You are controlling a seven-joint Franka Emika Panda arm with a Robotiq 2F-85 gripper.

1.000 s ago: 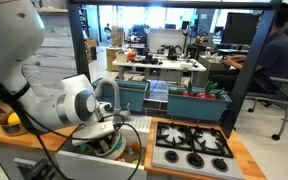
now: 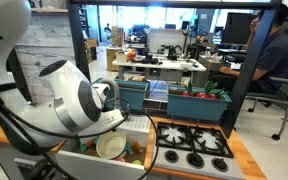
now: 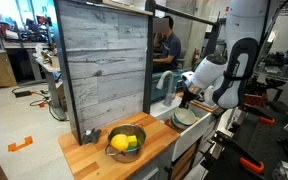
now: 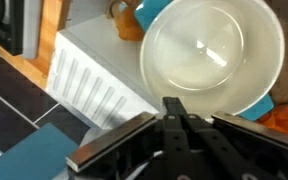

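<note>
A round off-white bowl (image 4: pixel 209 55) fills much of the wrist view, and it also shows in the sink (image 2: pixel 89 168) in exterior view 1. My gripper is shut, its dark fingertips overlapping the bowl's near rim in the wrist view. Whether the thin rim lies between the fingers cannot be made out. In exterior view 2 the gripper (image 3: pixel 191 99) hangs just above the pale bowl (image 3: pixel 184 117). The arm's white wrist hides part of the sink's left side in exterior view 1.
Colourful items, including an orange one (image 4: pixel 282 118), lie around the bowl. A silver stove (image 2: pixel 194 145) stands right of the sink. Behind are a faucet (image 2: pixel 130 92) and blue planters (image 2: pixel 196 105). A pot with a lemon (image 3: pixel 122 142) sits on the wooden counter.
The arm has risen in exterior view 1, and its wrist looks larger. The bowl, earlier partly covered by the gripper, now shows more fully.
</note>
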